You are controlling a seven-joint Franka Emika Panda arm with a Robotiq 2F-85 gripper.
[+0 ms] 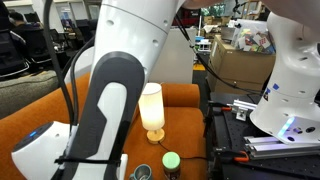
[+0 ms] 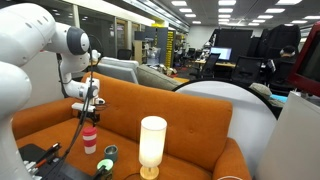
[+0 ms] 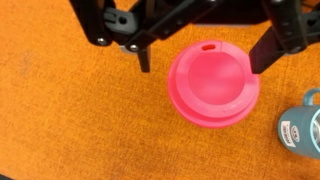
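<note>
In the wrist view, my gripper is open, seen from above a pink cup lid [image 3: 213, 85]. The dark fingers [image 3: 264, 50] stand to either side of the lid's upper part, with nothing gripped. Exterior view 2 shows the pink cup [image 2: 89, 140] upright on the orange couch seat, with the arm [image 2: 78, 75] reaching in behind it. How much height lies between the fingertips and the cup is hard to judge. In exterior view 1 the arm hides the pink cup, and the fingers are out of sight.
A blue-grey mug [image 3: 302, 128] stands close on the right in the wrist view. Nearby are a green-topped object [image 1: 171, 161] and a lit lamp [image 1: 152, 108]. The couch backrest [image 2: 190, 97] rises behind. Orange seat [image 3: 70, 120] lies bare left of the lid.
</note>
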